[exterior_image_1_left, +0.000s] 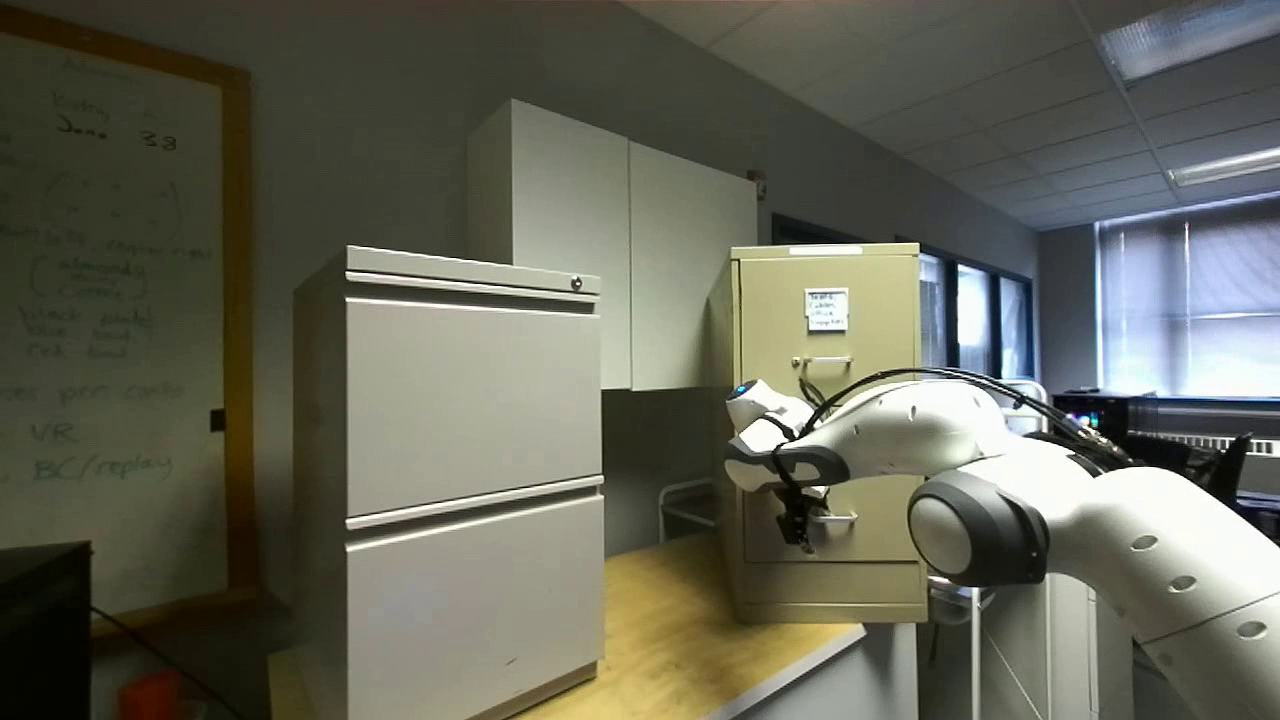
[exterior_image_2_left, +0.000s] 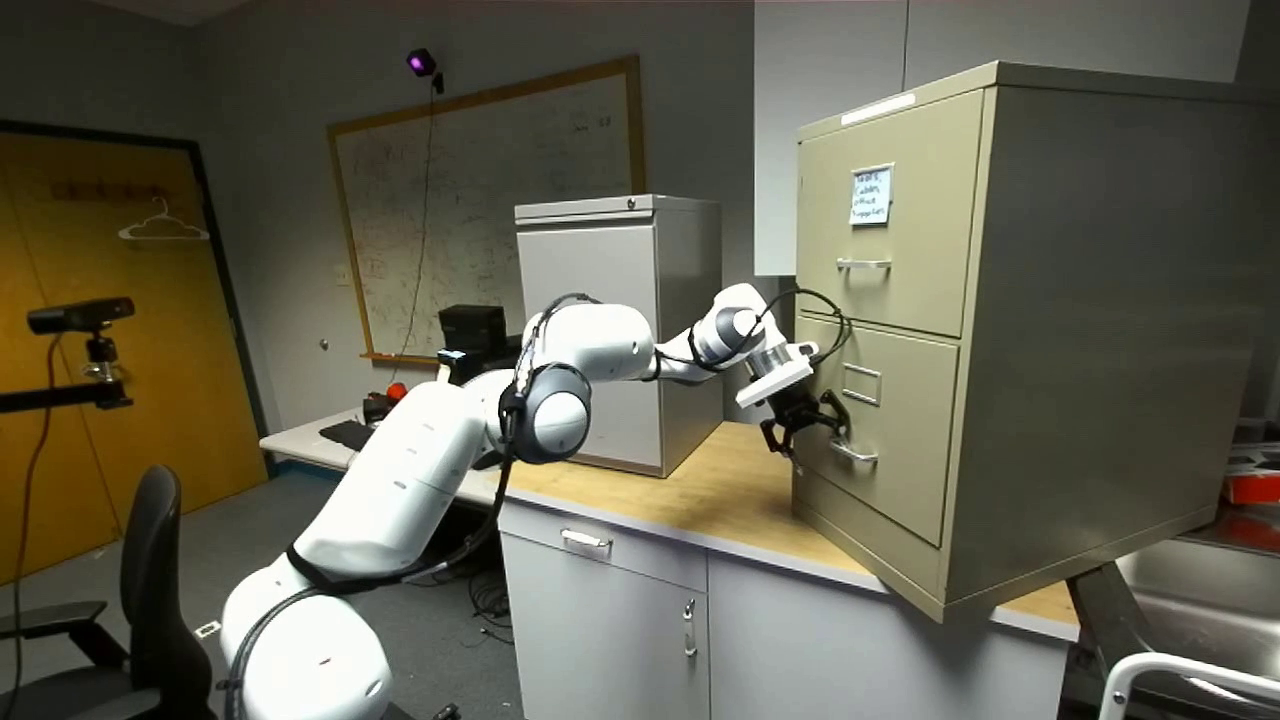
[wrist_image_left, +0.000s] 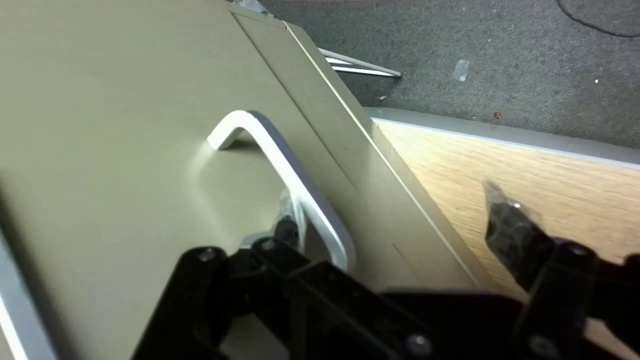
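A tan filing cabinet (exterior_image_1_left: 828, 396) stands on the wooden counter with both drawers closed. On its lower drawer is a silver handle (wrist_image_left: 282, 159), which also shows in the second exterior view. My gripper is at this handle, fingers spread wide. One finger's clear tip (wrist_image_left: 286, 207) lies within the handle's loop, by the bar and near the drawer face; whether it touches cannot be told. The opposite finger (wrist_image_left: 510, 234) is well outside the bar, over the counter side. Black gripper parts cover the handle's near end in the wrist view.
A grey two-drawer cabinet (exterior_image_1_left: 474, 408) shares the counter (exterior_image_1_left: 672, 612) to the left. Between the cabinets the counter top is bare. The upper drawer handle (exterior_image_2_left: 864, 264) sits above my gripper. A white rail (exterior_image_2_left: 1188, 666) stands near the sink.
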